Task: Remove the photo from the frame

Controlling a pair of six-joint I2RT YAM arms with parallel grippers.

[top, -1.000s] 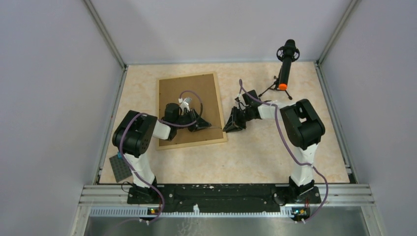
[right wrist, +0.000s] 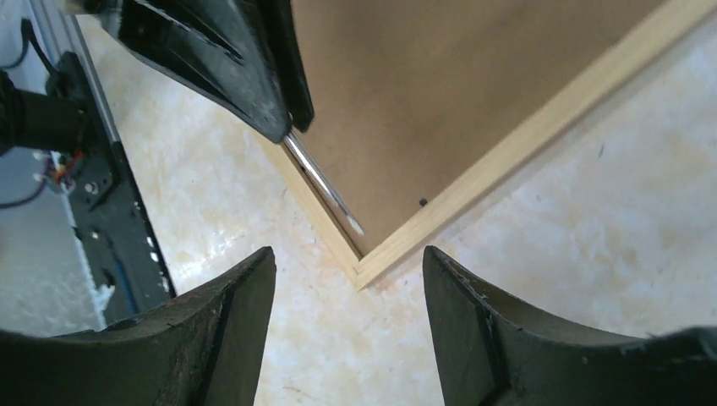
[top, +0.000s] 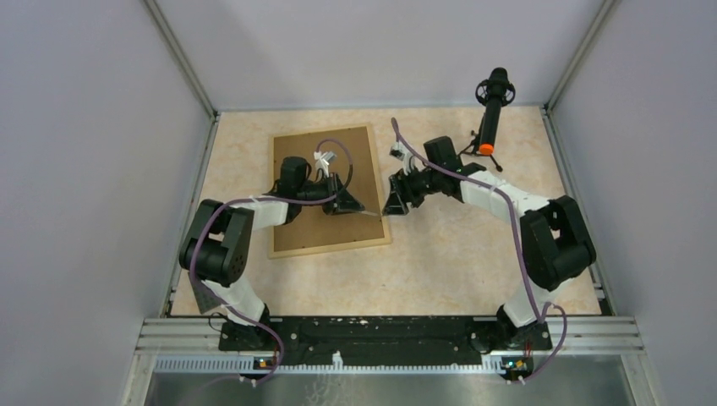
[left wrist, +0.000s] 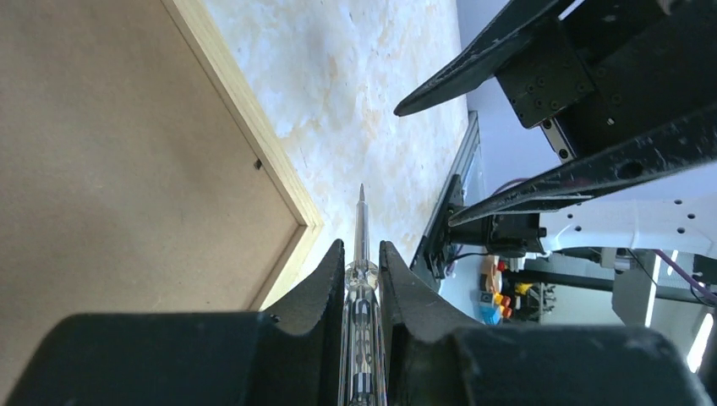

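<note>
The picture frame (top: pixel 331 249) lies back side up on the table, a brown backing board (top: pixel 317 230) within its pale wooden border. Held in my left gripper, which is shut on it, is a clear-handled screwdriver (left wrist: pixel 361 233) with a thin metal shaft. In the right wrist view, the screwdriver tip (right wrist: pixel 355 226) appears over the board near the frame's corner, close to a small dark tab (right wrist: pixel 423 202) at the inner edge; whether it touches the board cannot be told. My right gripper stands open and empty just off that corner. No photo is visible.
At the back right stands a black cylindrical device with an orange end (top: pixel 489 127) on a small tripod. A dark grey mat (top: pixel 203 296) lies at the front left, partly under the left arm. Bare tabletop (top: pixel 473 271) stretches right of the frame.
My right arm has swung outward and its gripper has shifted slightly towards the back. My left gripper, still with the screwdriver, has moved a little to the back. The frame has stayed put.
</note>
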